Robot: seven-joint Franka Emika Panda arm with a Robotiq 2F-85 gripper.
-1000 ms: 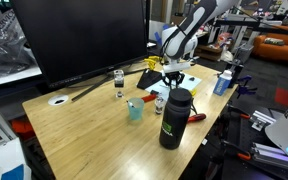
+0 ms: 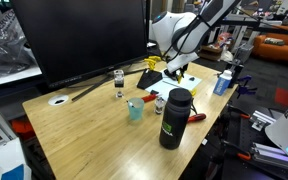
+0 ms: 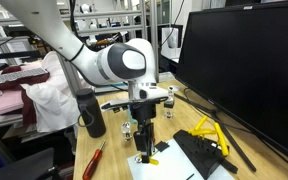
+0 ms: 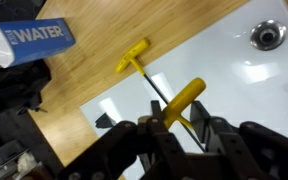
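In the wrist view, my gripper is shut on a yellow-handled tool (image 4: 187, 97); its lower part is partly hidden by the fingers. Beyond it lies a second yellow T-handle tool (image 4: 133, 55), whose dark thin shaft runs onto the white board (image 4: 236, 62). From the side, my gripper (image 3: 144, 154) points down above the board (image 3: 172, 160), with yellow showing close by. The other exterior view has the gripper (image 2: 174, 75) over the board too, too small to show its grip.
A black bottle (image 2: 175, 120), a light blue cup (image 2: 136, 109) and a red-handled screwdriver (image 3: 93, 164) stand or lie on the table. Yellow T-handle tools (image 3: 210, 132) sit on a black item near the monitor (image 2: 92, 40). The table's left side is clear.
The arm has risen from the board and come somewhat nearer the first exterior camera. The bottle and cup have not moved.
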